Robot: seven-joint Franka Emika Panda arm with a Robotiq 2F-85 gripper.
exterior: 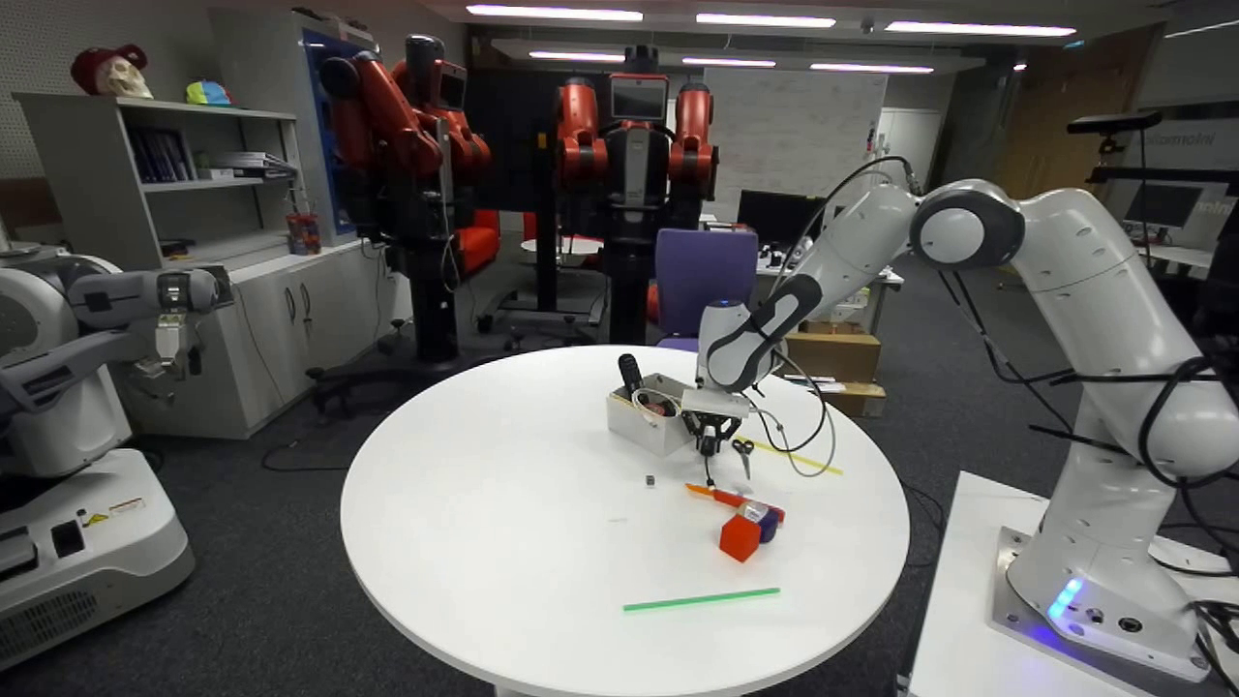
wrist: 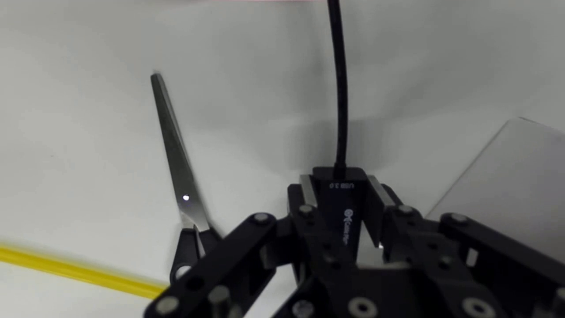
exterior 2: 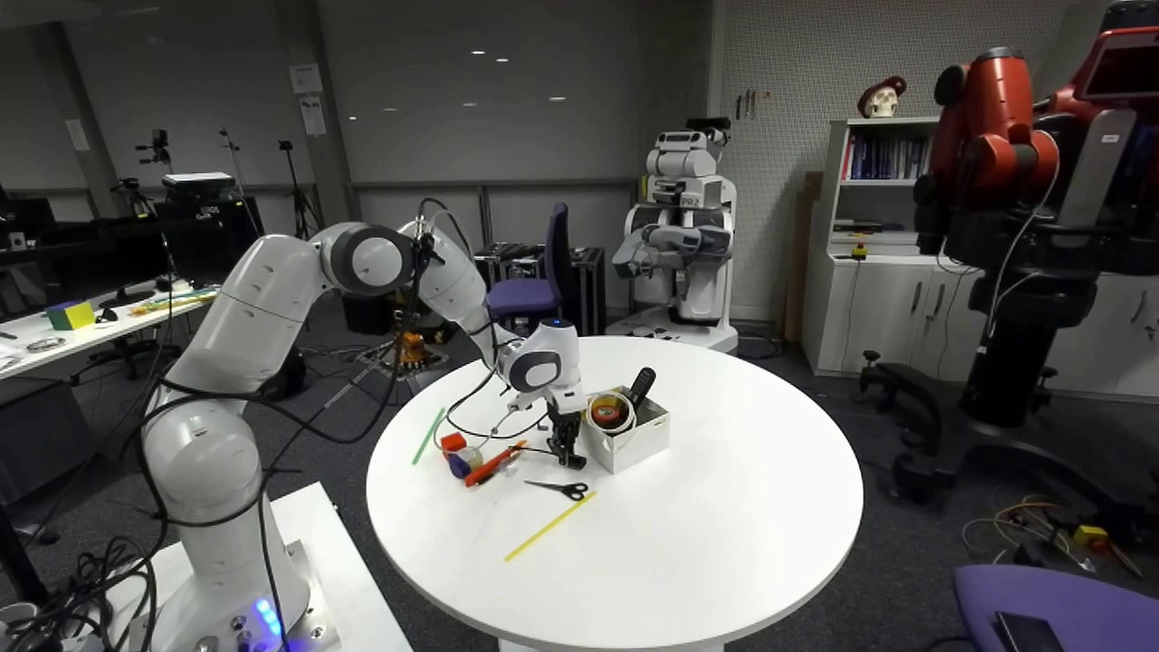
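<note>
My gripper is shut on a black USB adapter point(wrist: 341, 209), whose body sits between the two fingers. From its end a black cable point(wrist: 340, 90) runs away up the wrist view. In exterior view 1 the gripper point(exterior: 710, 446) is low over the table beside the box; whether the adapter touches the tabletop cannot be told. Exterior view 2 has the gripper point(exterior 2: 565, 456) close by the front corner of the white box point(exterior 2: 641, 440), which holds a coiled pale cable, a roll of tape and a black handled object.
Scissors point(wrist: 177, 153) lie near the gripper, with a yellow stick point(wrist: 74, 267) past them. An orange-red knife point(exterior: 726, 498), a red cube point(exterior: 740, 536), a blue roll and a green stick point(exterior: 703, 599) are spread toward the front. The table's left side is bare.
</note>
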